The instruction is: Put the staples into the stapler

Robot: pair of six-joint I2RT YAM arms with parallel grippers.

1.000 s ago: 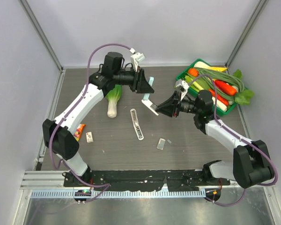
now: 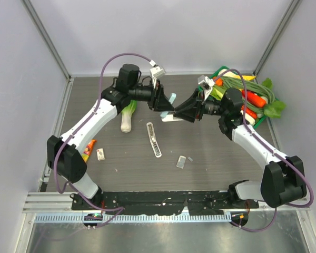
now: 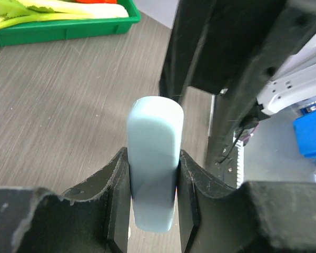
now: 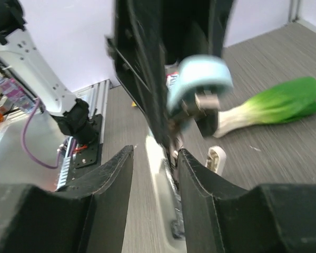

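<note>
In the left wrist view my left gripper is shut on a light-blue bar, apparently the stapler's upper part, its rounded end pointing up. The top view has the same bar slanting beside my left gripper, with a white piece just under both grippers. My right gripper has its fingers apart. A blurred long white part passes between and behind them, with floor visible beside the left finger. A grey staple strip and a tiny piece lie on the table.
A long white holder lies mid-table, a small white block to its left. A leek and an orange packet are at left. A green vegetable basket stands back right. The front right is clear.
The left gripper with the light-blue bar has moved down and rightward, toward the right gripper. The right gripper has shifted slightly up. The white piece has swung from slanted to nearly level.
</note>
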